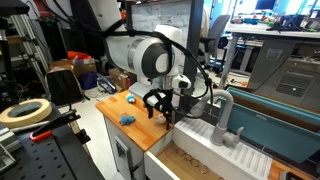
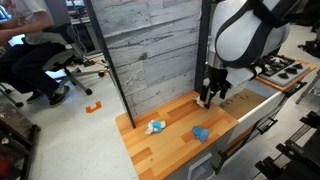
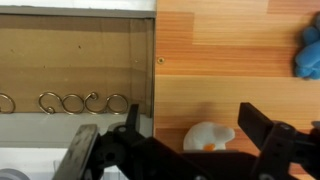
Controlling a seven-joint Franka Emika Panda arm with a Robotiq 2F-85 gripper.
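Observation:
A small white toy with an orange spot [image 3: 208, 137] lies on the wooden top, near the edge beside the open drawer. My gripper [image 1: 163, 109] hangs low over that corner, pointing down. It is open, and in the wrist view its two dark fingers [image 3: 246, 117] stand wide apart with bare wood and the drawer's edge between them. The white toy sits toward the right finger, its lower part cut off by the gripper body. In exterior view 2 the white toy [image 2: 202, 101] shows partly beside the gripper.
A blue toy [image 1: 127, 119] lies farther along the wooden top, with a blue-and-white one [image 2: 155, 127] behind it. The open drawer [image 3: 75, 75] holds a curled wire [image 3: 82, 103]. A grey faucet [image 1: 222, 100] rises beside the worktop. Wood between the toys is clear.

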